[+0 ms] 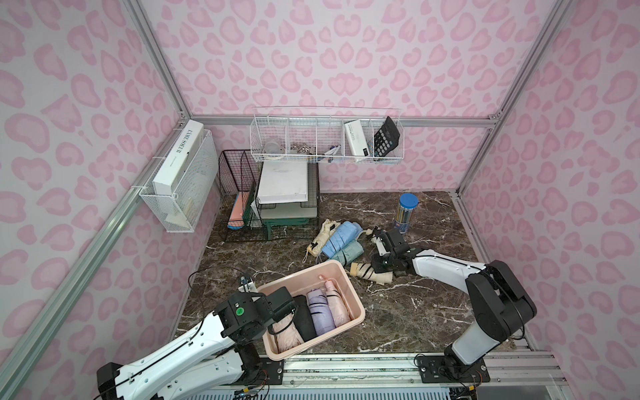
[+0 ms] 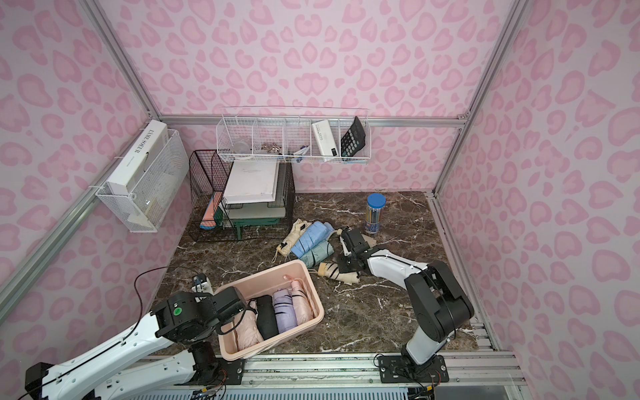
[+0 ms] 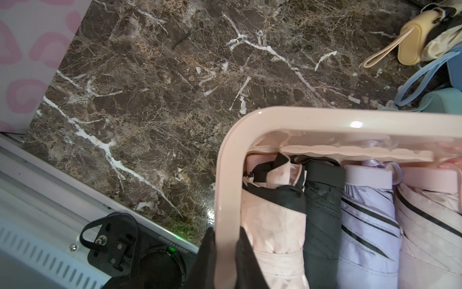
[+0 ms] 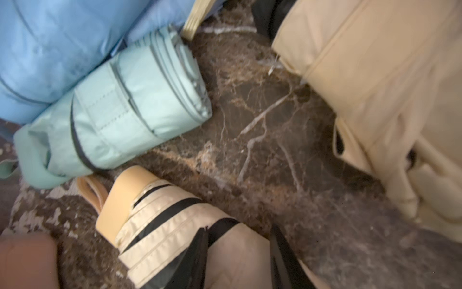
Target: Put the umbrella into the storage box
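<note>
A beige umbrella with black stripes [image 4: 163, 226] lies on the marble table. Over its lower part is my right gripper, fingers apart on either side of it; contact cannot be told. My left gripper is shut on the left rim of the pink storage box [image 3: 346, 117]. Four kinds of umbrella lie side by side in this box: pink-and-black [image 3: 274, 221], dark green [image 3: 323, 216], lilac [image 3: 368, 226] and pale pink [image 3: 428, 231]. A mint umbrella [image 4: 115, 106], a blue one [image 1: 342, 236] and a cream one [image 1: 322, 237] lie beyond the box.
Another beige folded item [image 4: 385, 96] lies right of the striped umbrella in the right wrist view. A blue-lidded jar [image 1: 406, 212] stands behind the right arm. A black wire rack [image 1: 233, 173] is at back left. Table to the box's left is clear.
</note>
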